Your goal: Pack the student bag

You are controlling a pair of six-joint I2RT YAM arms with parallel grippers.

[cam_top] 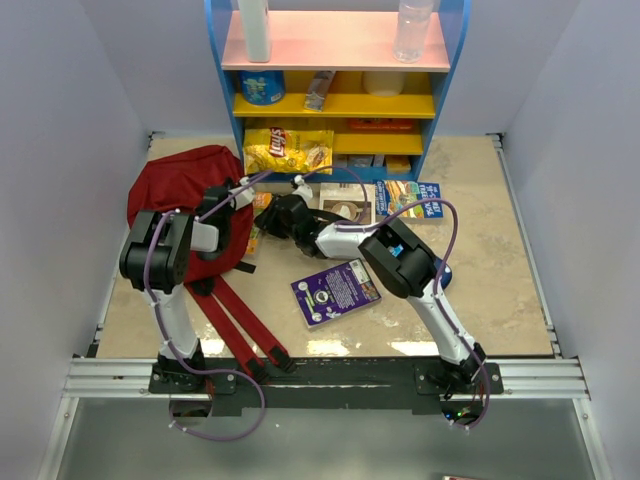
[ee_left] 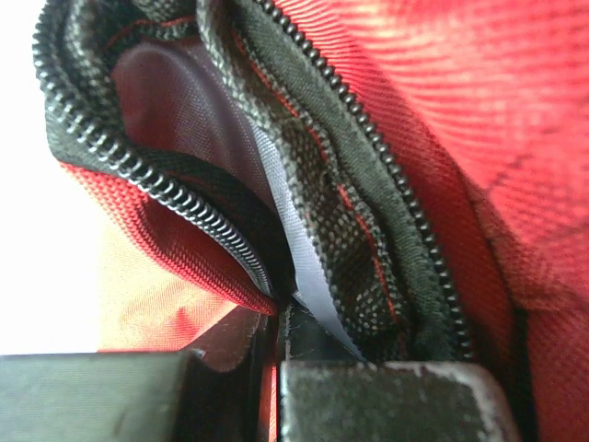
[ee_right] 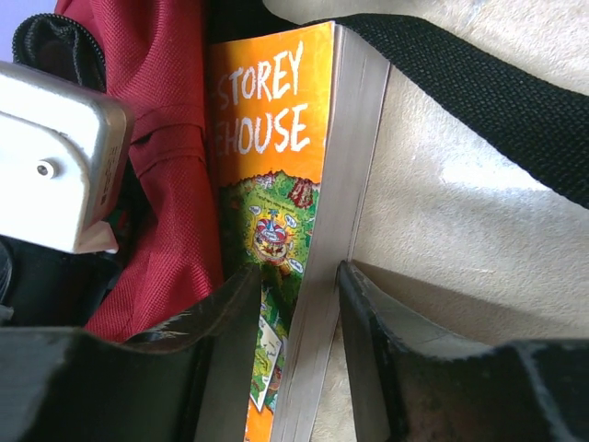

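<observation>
On the left of the floor lies the red bag (cam_top: 165, 180), its zipped mouth (ee_left: 267, 166) parted in the left wrist view. My left gripper is shut on the bag's edge where the zip bands meet. Against the bag's right side is an orange storybook (ee_right: 271, 120) with "STOREY" and "HOUSE" on its cover, page edges facing right. My right gripper is part open around this book, one finger over the cover side, the other by the page edges; whether both touch it I cannot tell. From above, the arm covers much of the book.
A purple book (cam_top: 336, 293) lies in the middle of the floor, and a blue-yellow book (cam_top: 410, 198) near the shelf. A yellow chip bag (cam_top: 288, 150) fills the lowest shelf's left. A black strap (ee_right: 488, 101) crosses beyond the storybook. On the floor to the right is a blue object, partly under my right arm.
</observation>
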